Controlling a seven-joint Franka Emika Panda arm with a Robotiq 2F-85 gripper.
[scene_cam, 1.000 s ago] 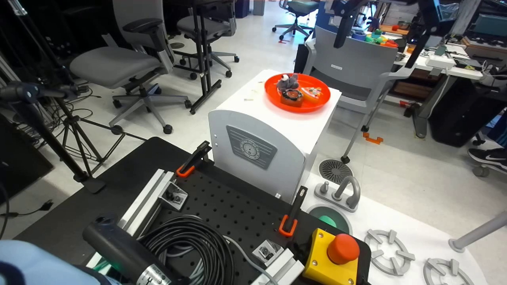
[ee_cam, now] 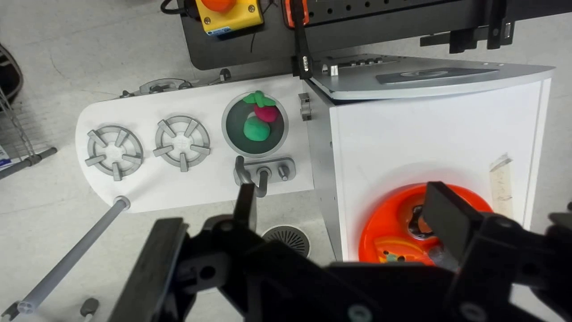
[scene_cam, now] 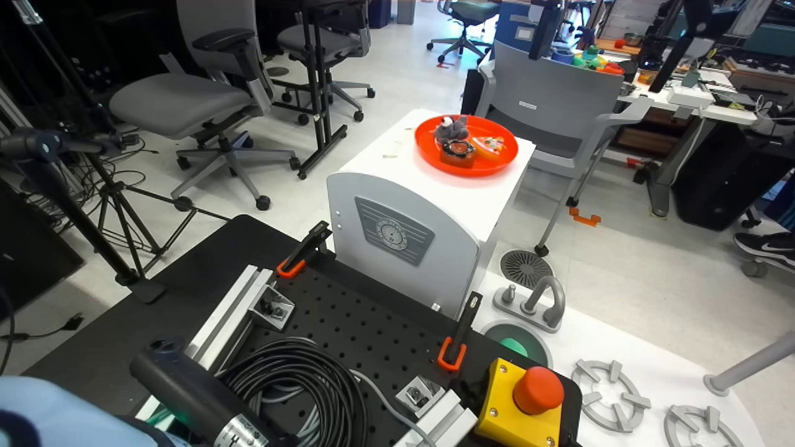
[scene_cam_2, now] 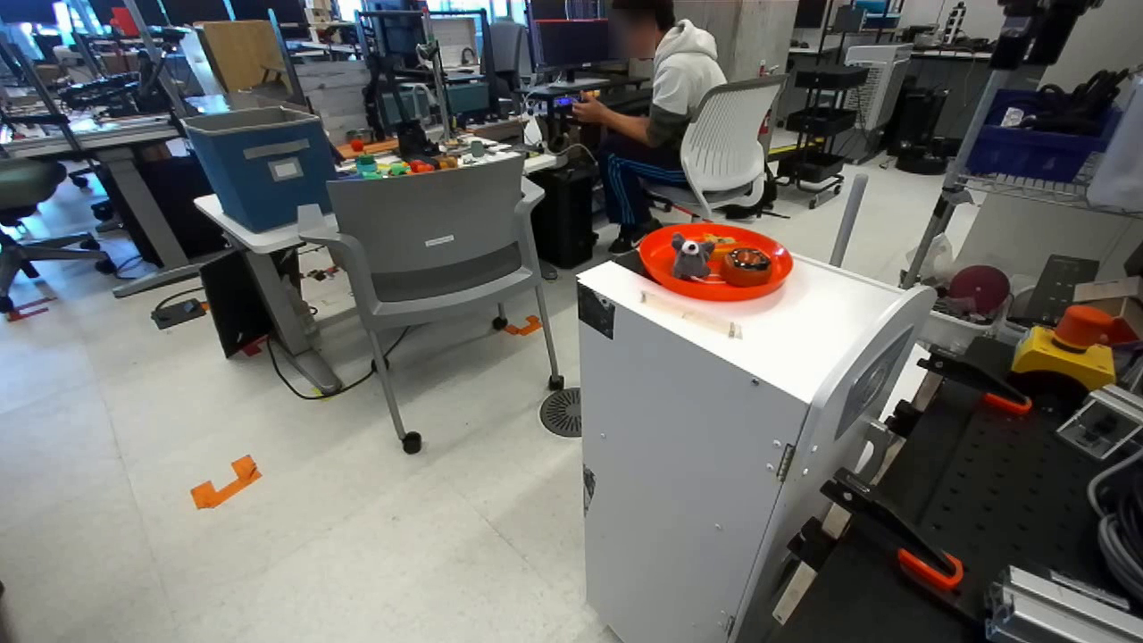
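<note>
My gripper stands open above the scene, its fingers wide apart with nothing between them. In exterior view 1 its fingertips hang at the top right, clear of every surface. An orange-red plate rests on the white cabinet top. It holds a grey plush animal, a round brown-and-orange toy and an orange toy piece. In the wrist view my right finger covers part of the plate. A round sink contains a green ball and a red toy with green leaves.
A grey faucet rises beside the sink, and two burners lie on the same white counter. A grey upright panel edges the cabinet. Clamps and an emergency stop sit on the black table. Much of the cabinet top is bare.
In exterior view 1, my gripper has shifted slightly upward and to the right over the last second. The plate, its toys and the sink look unchanged.
</note>
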